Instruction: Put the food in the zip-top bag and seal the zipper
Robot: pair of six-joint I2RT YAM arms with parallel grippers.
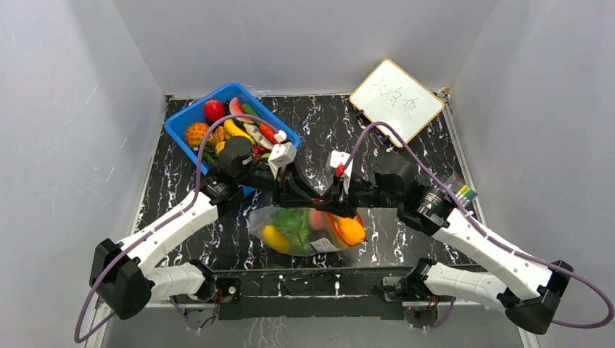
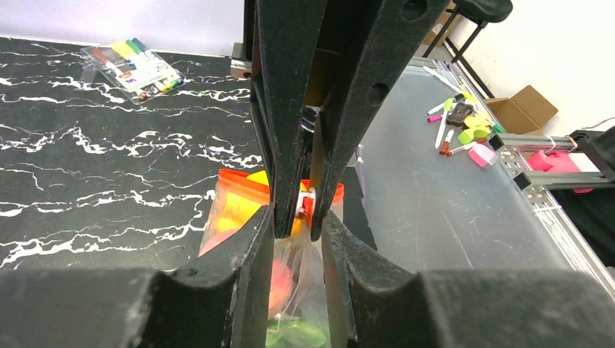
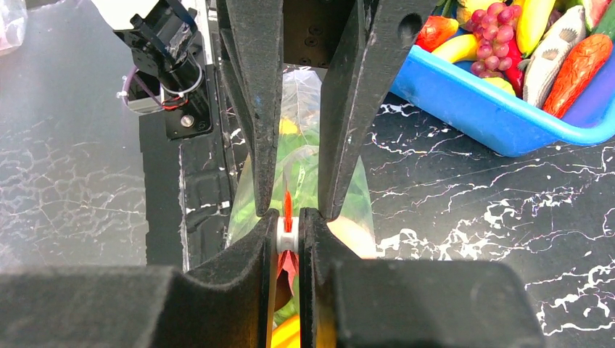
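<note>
A clear zip bag (image 1: 258, 223) lies near the table's front edge. Inside are a yellow piece (image 1: 275, 238), leafy green food (image 1: 296, 226), a reddish round piece and an orange piece (image 1: 351, 230) by the red-edged mouth at the right. My right gripper is shut on the white zipper slider (image 3: 287, 238), at the red zip strip. From the opposite side my left gripper reaches in, its fingers part open around that same spot, fingertips apart and not closed on anything. In the top view, both grippers' tips meet above the bag and hide the slider.
A blue basket (image 1: 175, 135) full of toy food stands at the back left, partly under the left arm. A whiteboard (image 1: 397, 101) leans at the back right, and a pouch of markers (image 1: 457, 190) lies at the right edge. Table right of the bag is clear.
</note>
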